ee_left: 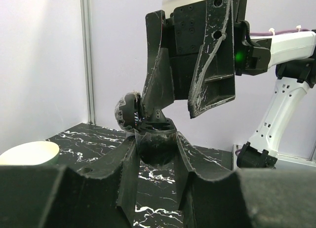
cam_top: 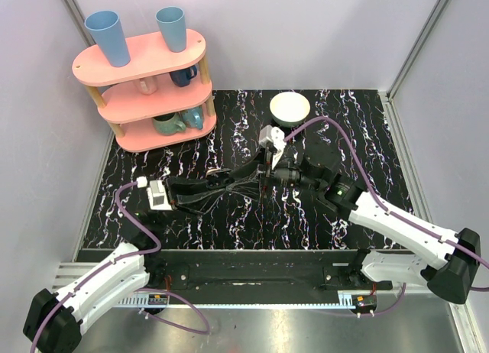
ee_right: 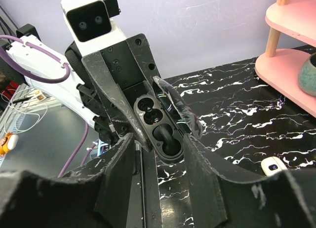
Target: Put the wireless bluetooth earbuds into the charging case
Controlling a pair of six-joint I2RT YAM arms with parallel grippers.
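The dark charging case is held in my left gripper, lid up, between shut fingers. In the right wrist view it shows its inner tray and cavities, with a clear film along the lid. Both grippers meet over the middle of the board in the top view. My right gripper is just to the right of the case, its fingers apart with no earbud clearly visible between them. Whether the dark shapes in the cavities are earbuds, I cannot tell for sure.
A pink shelf with cups stands at the back left. A pale bowl sits at the back. A small white object lies on the black marble board. Bare board surrounds the arms.
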